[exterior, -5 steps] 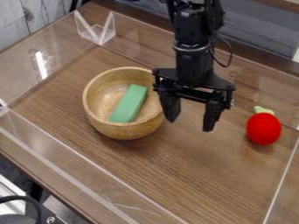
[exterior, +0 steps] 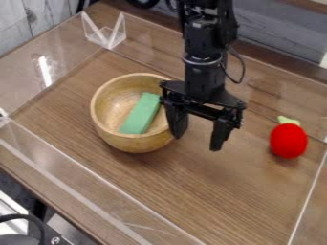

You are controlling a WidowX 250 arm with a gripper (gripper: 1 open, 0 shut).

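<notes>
The black gripper (exterior: 198,126) hangs over the middle of the wooden table, open, its two fingers spread wide. Its left finger is beside the right rim of a tan bowl (exterior: 113,96); whether they touch I cannot tell. In the bowl lies a green block (exterior: 140,115), tilted along its left-middle. A red round object (exterior: 289,141) lies on the table to the gripper's right, with a small pale green piece just behind it.
A clear plastic object (exterior: 102,31) stands at the back left. The front and left of the table (exterior: 179,201) are bare. A dark cable arcs at the bottom left corner.
The gripper has shifted slightly to the left and turned a little. The bowl, green block and red object look unmoved.
</notes>
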